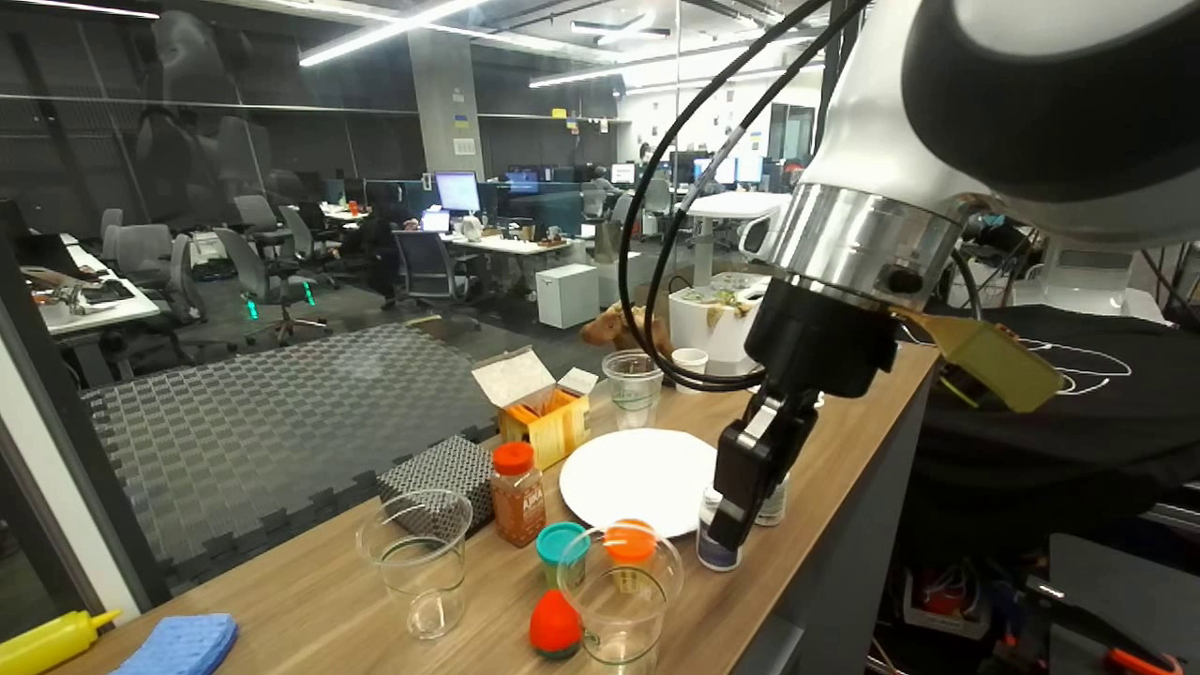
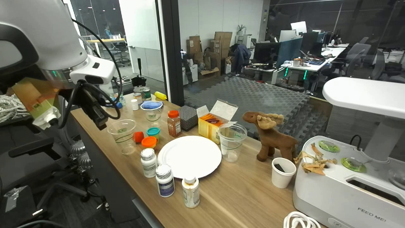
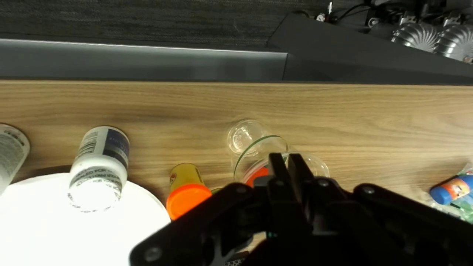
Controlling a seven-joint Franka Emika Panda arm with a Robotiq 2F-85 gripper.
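My gripper hangs in the air over the near side of the wooden counter, its fingers together and nothing visible between them. In the wrist view they overlap the rim of a clear plastic cup. In exterior view 2 my gripper appears above and left of that cup, apart from it. A red item stands behind the cup, near an orange-lidded tub and a teal-lidded tub.
White bottles stand beside a white plate. Another clear cup, a spice jar and a yellow box sit further back. The counter's near edge is bare in the wrist view.
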